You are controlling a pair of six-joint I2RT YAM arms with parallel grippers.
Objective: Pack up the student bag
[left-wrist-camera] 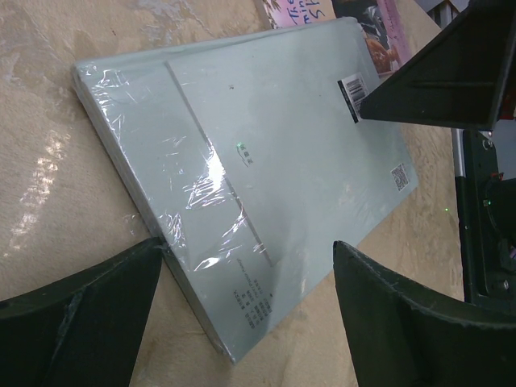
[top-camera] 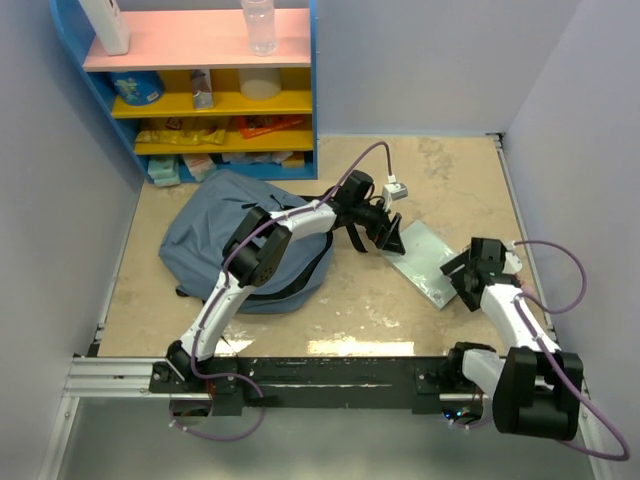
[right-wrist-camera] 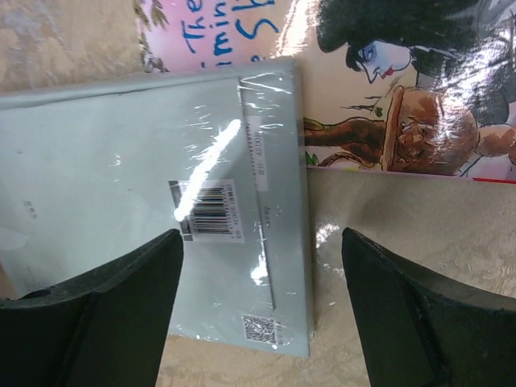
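Observation:
A pale wrapped book [top-camera: 422, 262] lies flat on the table, its barcode end toward the right, as seen in the left wrist view [left-wrist-camera: 258, 161]. My left gripper [top-camera: 388, 236] is open at its upper-left end, fingertips low beside the book's edge. My right gripper [top-camera: 455, 275] is over the opposite end, fingers parted around the book's edge [right-wrist-camera: 292, 258], with bare table under one finger. A pink illustrated book [right-wrist-camera: 403, 113] lies beside the pale book, mostly hidden by the right arm in the top view. A grey-blue bag [top-camera: 200, 240] lies on the left, partly under my left arm.
A blue shelf unit [top-camera: 200, 58] with yellow shelves, bags and containers stands at the back left. Bare table [top-camera: 440, 170] is free behind the books and in front of the left gripper. Walls bound both sides.

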